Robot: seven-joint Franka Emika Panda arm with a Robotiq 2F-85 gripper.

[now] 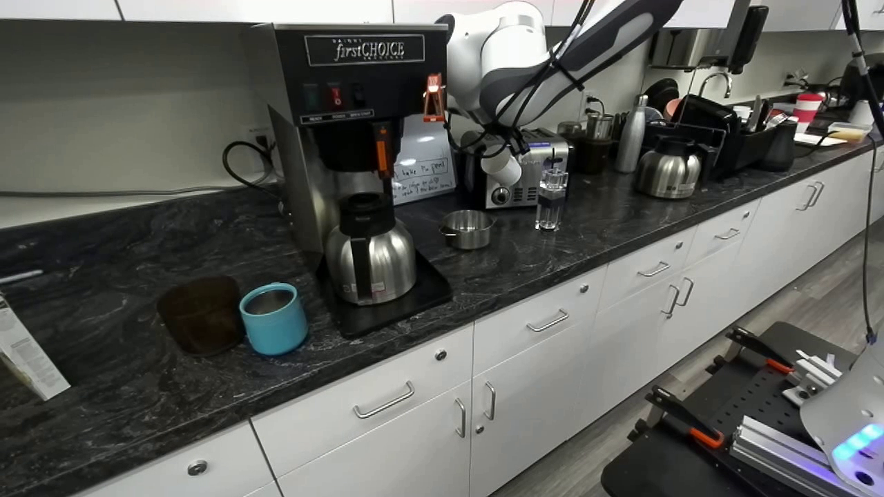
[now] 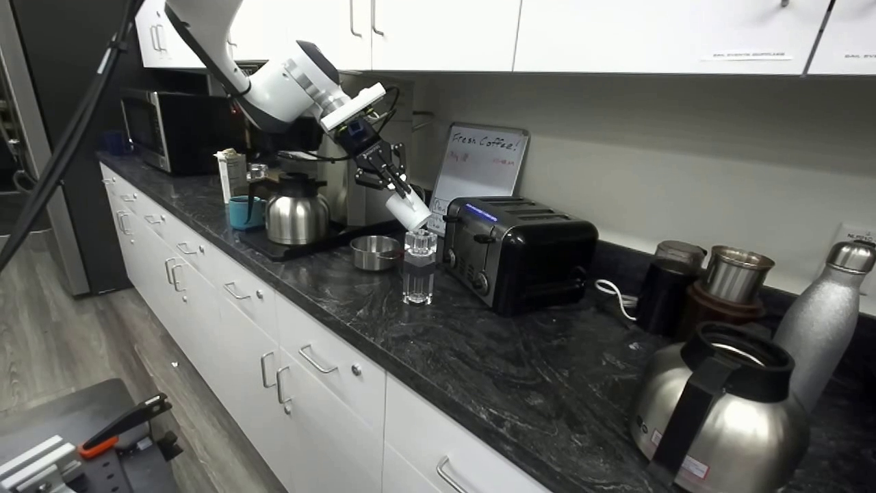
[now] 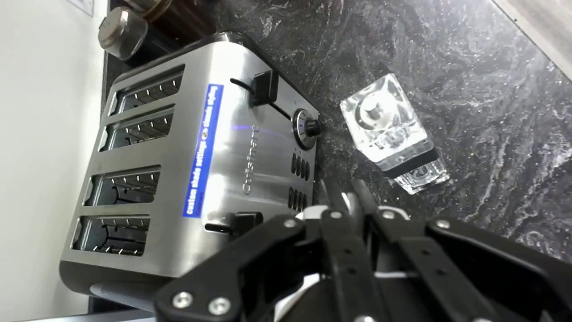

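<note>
A white cup (image 2: pixel 408 209) is held at a tilt above the counter, with my gripper (image 2: pixel 400 190) shut on it. In exterior view 1 the cup (image 1: pixel 501 166) shows in front of the toaster. Just below it in exterior view 2 stands a clear glass-like container (image 2: pixel 419 275), upright, its top close to the cup's lower end; whether they touch I cannot tell. From the wrist, my gripper's fingers (image 3: pixel 343 252) hide most of the cup, and the clear container (image 3: pixel 389 126) lies ahead to the right. What is inside the cup is hidden.
The silver toaster (image 3: pixel 230 155) stands close beside the cup. A small metal pan (image 1: pixel 466 229) sits between the container and the coffee maker with its carafe (image 1: pixel 373 261). A teal mug (image 1: pixel 273 319) is farther left. Another carafe (image 2: pixel 718 411) stands near the right; counter before it is clear.
</note>
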